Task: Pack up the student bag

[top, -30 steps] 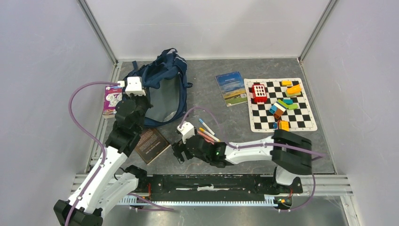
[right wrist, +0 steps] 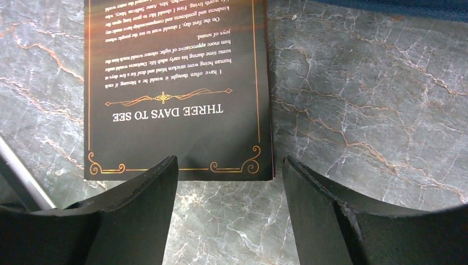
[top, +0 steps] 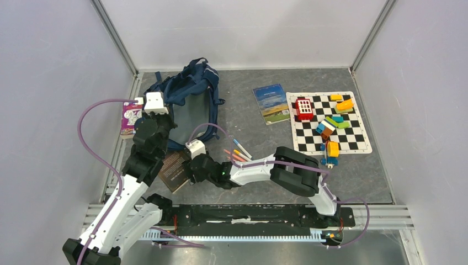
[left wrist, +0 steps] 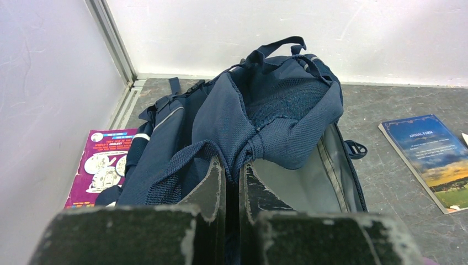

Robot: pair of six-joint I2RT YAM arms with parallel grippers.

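Observation:
The dark blue backpack lies at the back left, its grey inside showing. In the left wrist view my left gripper is shut on a fold of the bag's blue fabric. A dark book, "Three Days to See", lies flat on the floor in front of the bag. My right gripper stands part open by one end of this book. One finger overlaps the book's end; the other finger is just past its corner. Nothing is gripped between them.
A purple book lies left of the bag. To its right are several pens, a blue landscape-covered book and a checkered board bearing toy blocks. Floor is clear between bag and blue book.
My right arm has moved left, from bare floor beside the dark book to over its edge, covering part of it. The left arm has shifted only slightly and the bag has hardly moved.

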